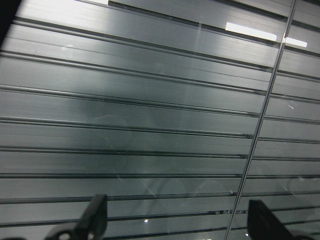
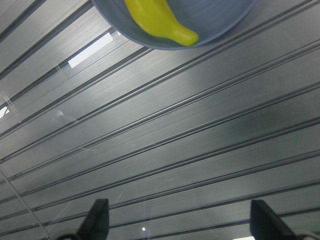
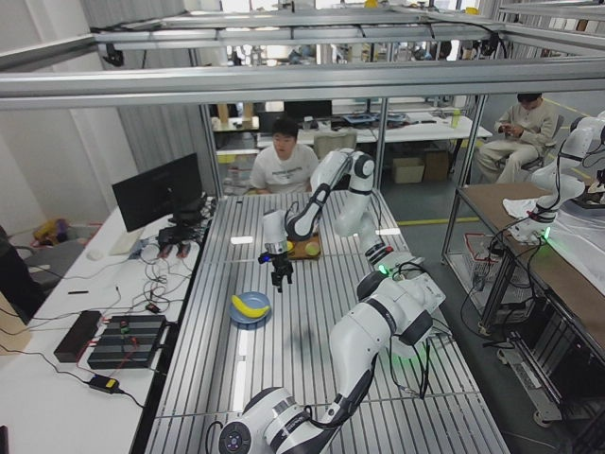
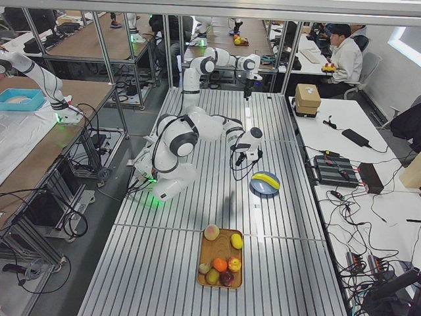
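Observation:
A yellow banana [image 3: 250,305] [image 2: 160,20] lies in a blue plate [image 4: 263,189] on the slatted metal table [image 4: 177,270]. My right gripper [image 3: 282,279] [image 4: 248,159] hangs above the table just beside the plate, open and empty; in the right wrist view [image 2: 180,225] the plate is at the top edge, off-centre from the fingers. My left gripper [image 4: 247,95] is over the other end of the table, open above bare slats in the left wrist view [image 1: 177,225].
A wooden tray [image 4: 206,250] of assorted fruit stands at the end away from my left gripper, partly hidden by the right arm in the camera left view. Cables and boxes cover the white side desk [image 3: 47,407]. Much of the table is clear.

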